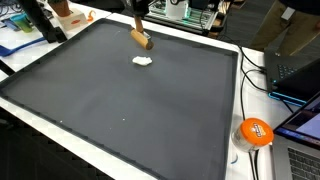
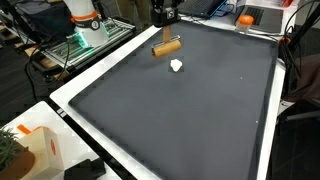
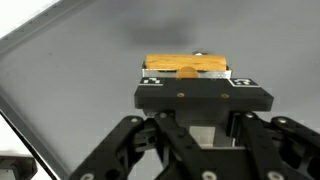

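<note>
In exterior view 2, a light wooden piece shaped like a small mallet hangs over the far part of the dark board, its crosswise wooden head (image 2: 166, 47) below an upright stem (image 2: 167, 33). My gripper (image 2: 166, 21), dark and near the top edge, is shut on that stem. Exterior view 1 cuts most of the gripper off; the wooden head (image 1: 141, 39) shows there tilted. From the wrist, the head (image 3: 187, 63) lies just beyond the gripper, with the stem's orange-brown part between the fingers. Apart from the wooden piece lies a small white object (image 1: 142, 61) on the board.
Most of the dark board (image 1: 140, 105) is bare. An orange-topped round item (image 1: 254, 132) stands at the right, by a laptop (image 1: 302, 160) and cables. Colourful clutter (image 1: 40, 25) sits at the far left.
</note>
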